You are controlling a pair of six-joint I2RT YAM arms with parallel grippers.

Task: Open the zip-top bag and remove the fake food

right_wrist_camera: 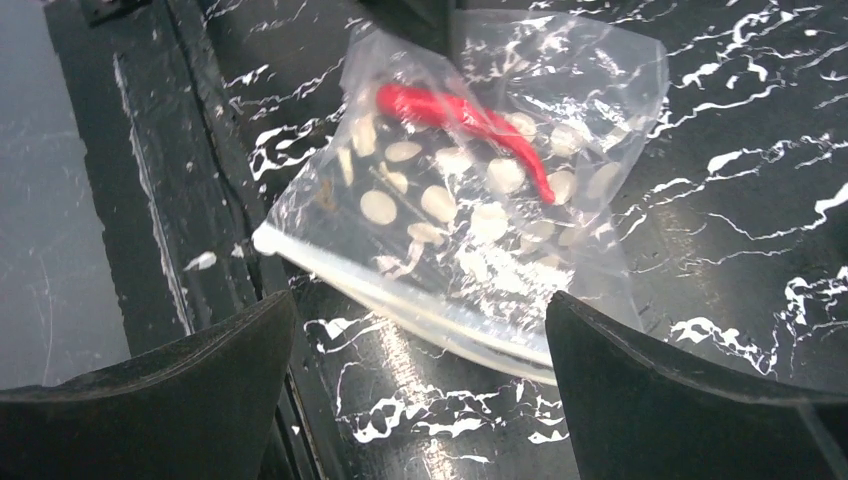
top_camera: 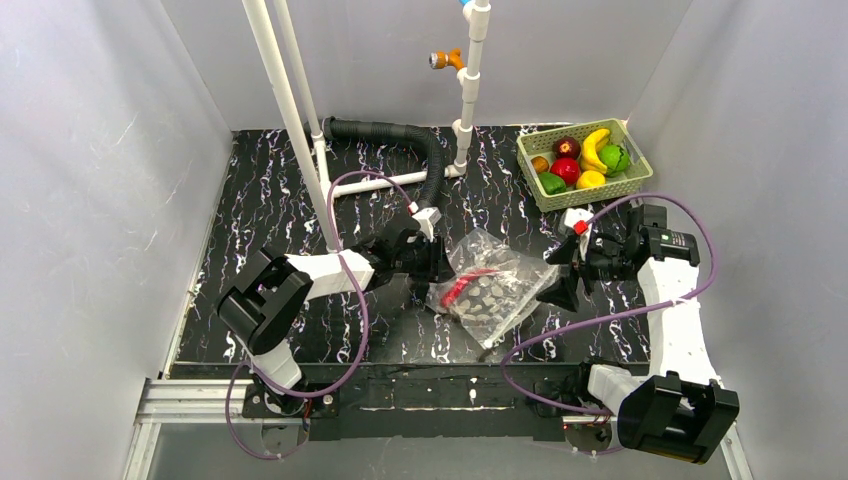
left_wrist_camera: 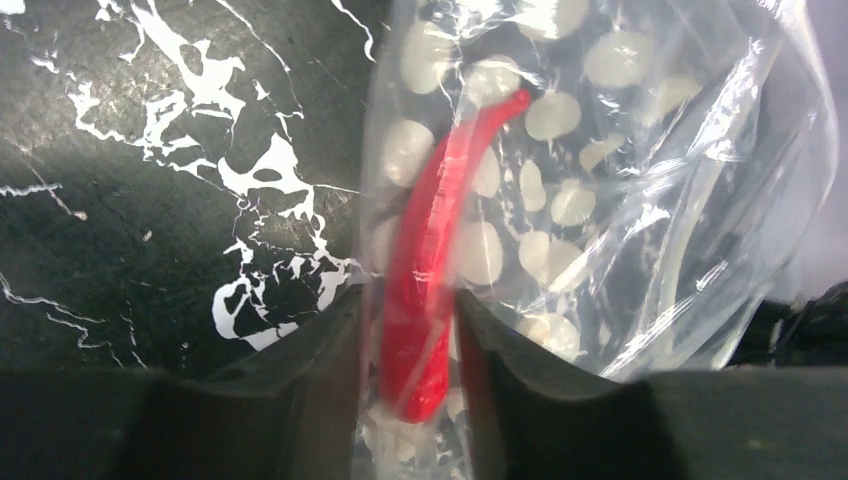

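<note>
A clear zip-top bag (top_camera: pixel 500 290) lies flat on the table with a red chili pepper (top_camera: pixel 466 285) inside it. At the bag's left side is my left gripper (top_camera: pixel 442 262). In the left wrist view its blurred fingers (left_wrist_camera: pixel 300 385) stand apart, with the bag's edge and the thick end of the pepper (left_wrist_camera: pixel 425 260) showing in the gap. My right gripper (top_camera: pixel 557 278) is open at the bag's right end. The right wrist view shows the whitish zip strip (right_wrist_camera: pixel 400 310) crossing between its spread fingers, with no visible grip on it.
A green basket (top_camera: pixel 548 202) of fake fruit and vegetables stands at the back right. White pipes (top_camera: pixel 400 182) and a black hose (top_camera: pixel 385 131) occupy the back left. Purple cables loop over both arms. Bare tabletop lies between the bag and the basket.
</note>
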